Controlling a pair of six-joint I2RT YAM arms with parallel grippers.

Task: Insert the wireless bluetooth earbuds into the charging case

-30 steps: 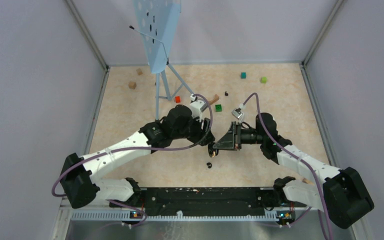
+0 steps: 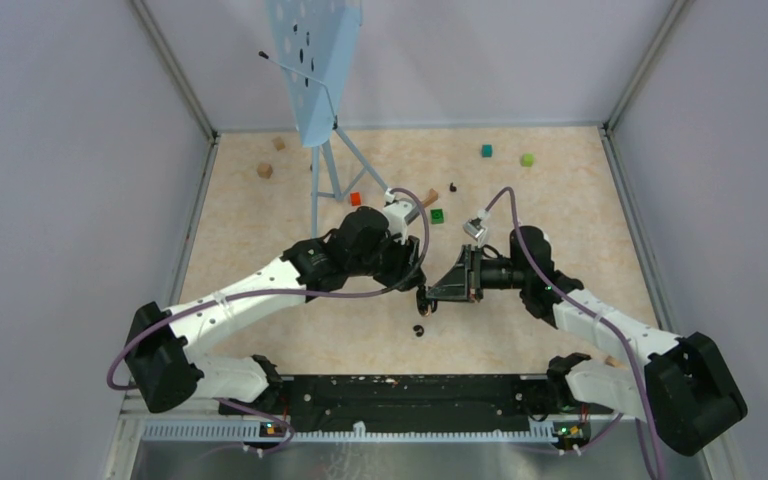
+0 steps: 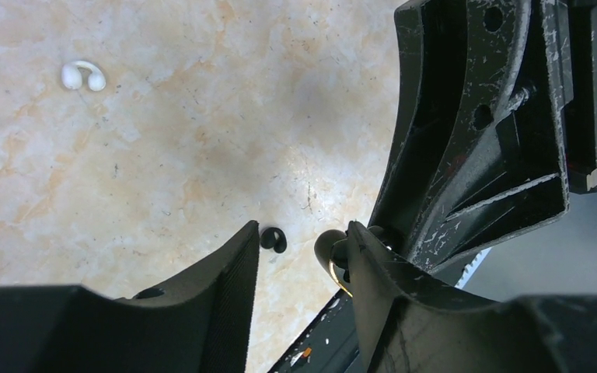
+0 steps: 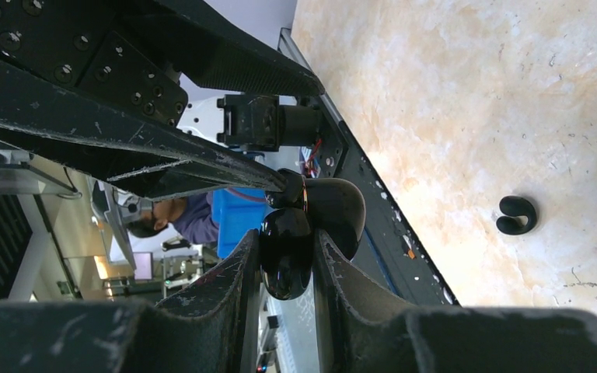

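My right gripper is shut on the glossy black charging case (image 4: 286,268), held above the table. Its other rounded half, seemingly the lid (image 4: 340,208), stands open, with a gold rim (image 3: 337,278) showing. My left gripper is open, nothing visible between its fingers. One left fingertip (image 4: 268,178) reaches a small dark rounded piece (image 4: 285,189) at the case's opening; whether that is a seated earbud cannot be told. On the table lies a black C-shaped earbud, also in the left wrist view (image 3: 274,239) and top view (image 2: 418,330).
A white C-shaped clip (image 3: 83,75) lies on the table. Farther back are a green block (image 2: 437,216), a red block (image 2: 355,199) and a blue stand (image 2: 327,170). The front table around the black earbud is clear.
The left gripper has shifted slightly right and its fingers have spread near the case. The right arm and the case hold nearly still; the earbud on the table has not moved.
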